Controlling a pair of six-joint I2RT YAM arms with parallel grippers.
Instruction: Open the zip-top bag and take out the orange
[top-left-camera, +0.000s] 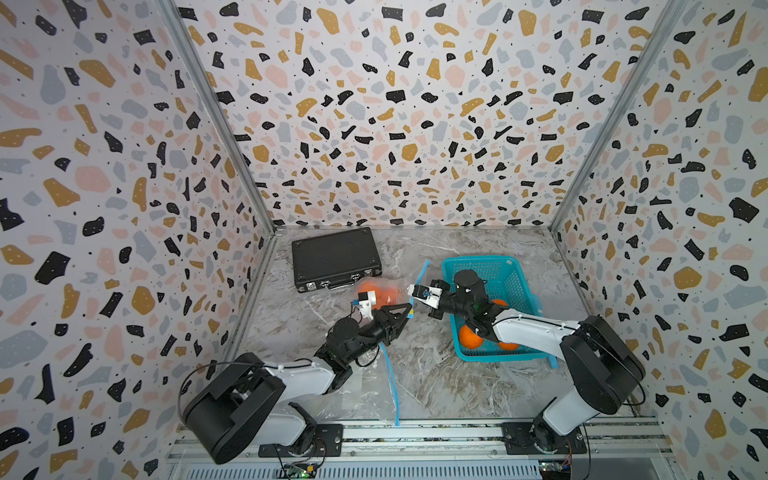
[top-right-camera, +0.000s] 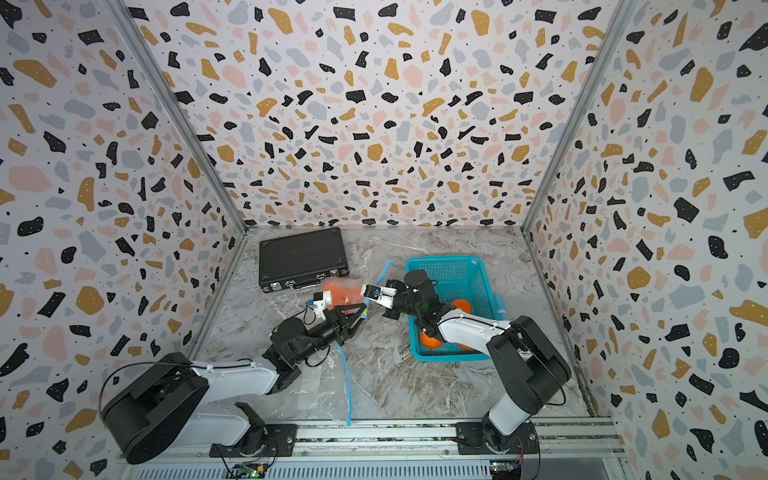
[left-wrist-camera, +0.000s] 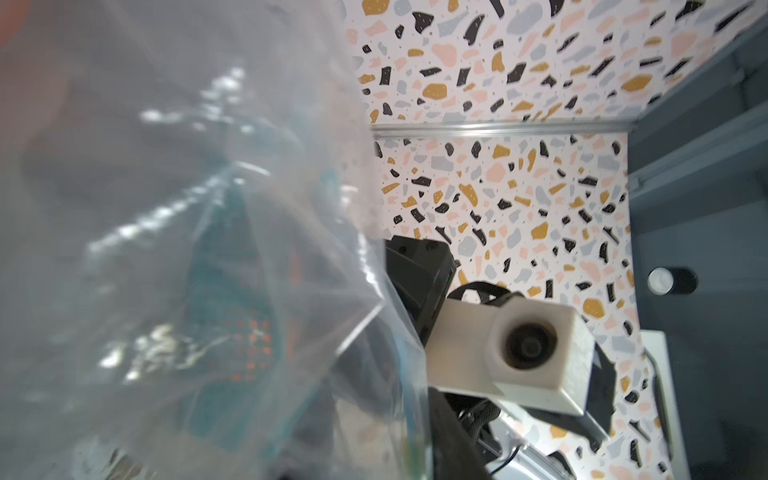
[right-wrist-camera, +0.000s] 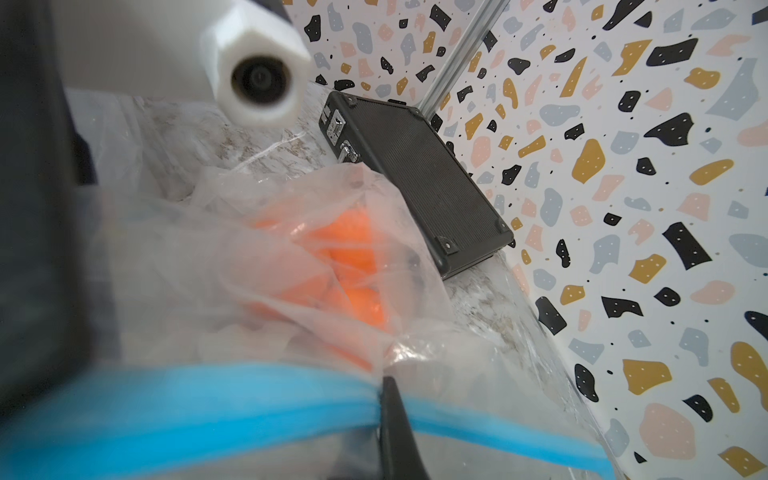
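A clear zip top bag with a blue zip strip holds something orange, seen through the plastic. My right gripper is shut on the strip, pinching it low in the right wrist view. My left gripper is just left of it, at the bag's near side beside the strip; its fingers are hard to make out, and the plastic fills much of the left wrist view.
A teal basket with several oranges stands at the right, under my right arm. A black case lies at the back left. Another clear bag with a blue strip lies flat at the front.
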